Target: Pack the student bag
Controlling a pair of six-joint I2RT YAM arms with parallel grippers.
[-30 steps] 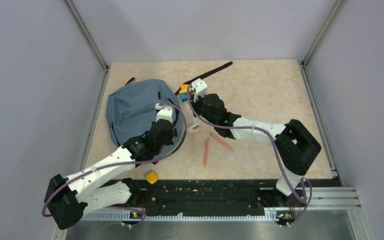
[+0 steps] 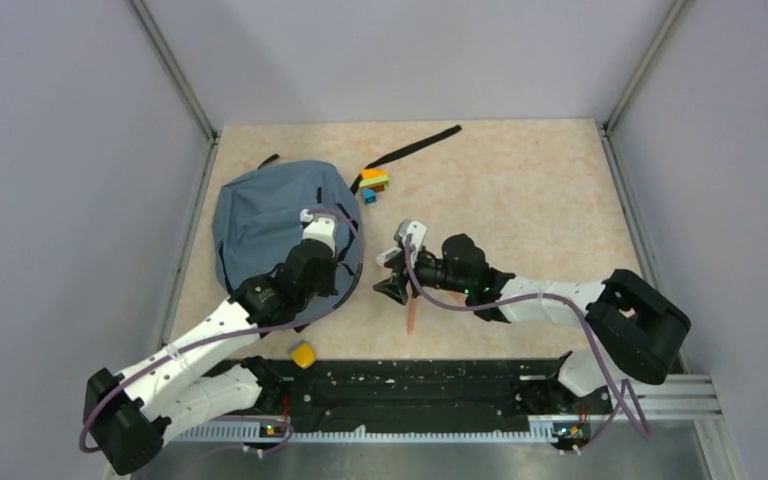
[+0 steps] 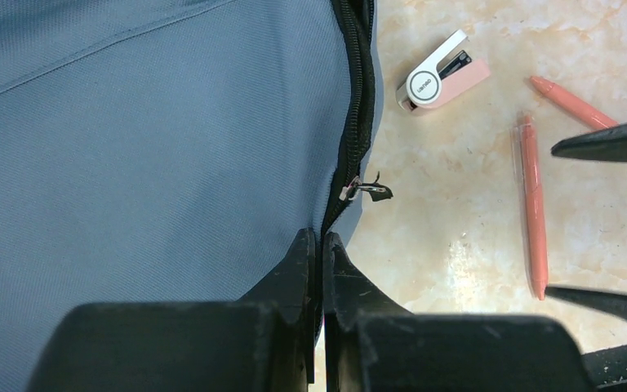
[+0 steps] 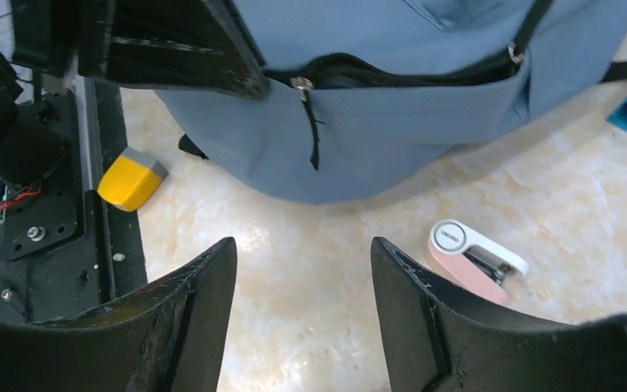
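Note:
The blue-grey bag lies at the left of the table, its zipper along the right edge. My left gripper is shut at that edge, beside the zipper pull, with bag fabric under or between its tips; which is unclear. My right gripper stands open right of the bag, nothing between its fingers, above the table near a pink-and-white stapler. Two pink pens lie near it in the left wrist view.
Toy blocks and a black strap lie behind. A yellow object lies at the front edge. The table's right part is clear apart from the right arm.
My right gripper has moved toward the front of the table, from near the blocks to beside the pens. The left arm has shifted slightly left and forward.

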